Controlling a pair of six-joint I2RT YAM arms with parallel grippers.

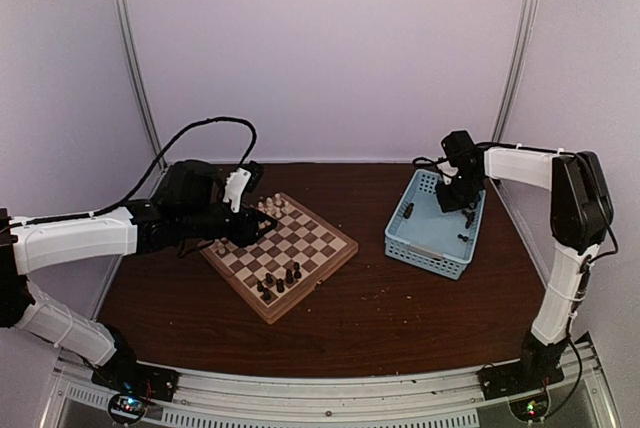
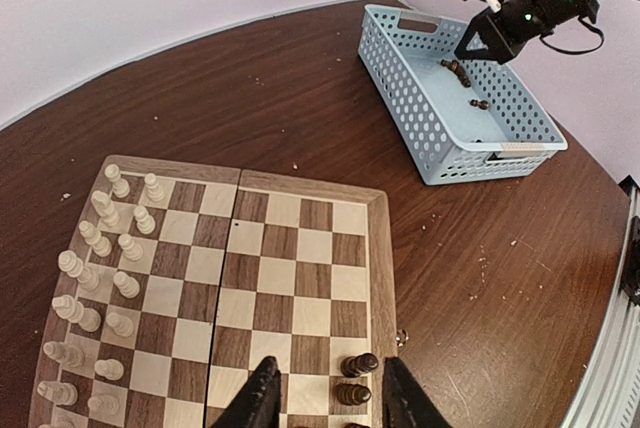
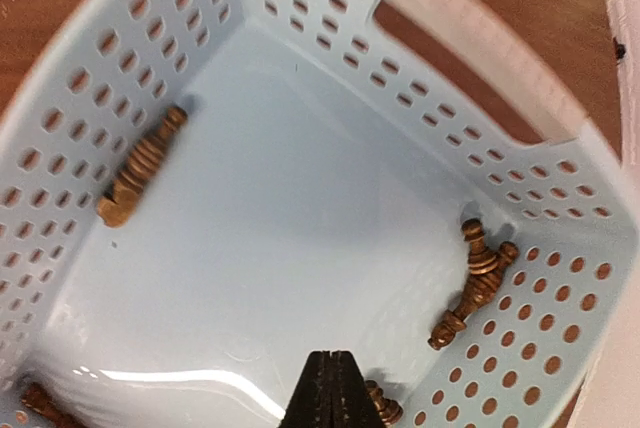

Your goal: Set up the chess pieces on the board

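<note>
In the right wrist view my right gripper is shut above the basket floor, nothing between its fingers. Dark chess pieces lie around it: a touching pair (image 3: 475, 288) by the right wall, one piece (image 3: 382, 404) partly behind the fingertips, one (image 3: 142, 166) at the left wall and another (image 3: 48, 406) at lower left. My left gripper stands open and empty over the board (image 2: 262, 278). White pieces (image 2: 95, 238) stand in two rows along the board's left side. Dark pieces (image 2: 358, 364) stand near its right edge.
The blue basket (image 1: 430, 259) has perforated walls and sits right of the board, with bare table (image 1: 385, 318) between and in front of them. A small metal clasp (image 2: 402, 336) juts from the board's edge.
</note>
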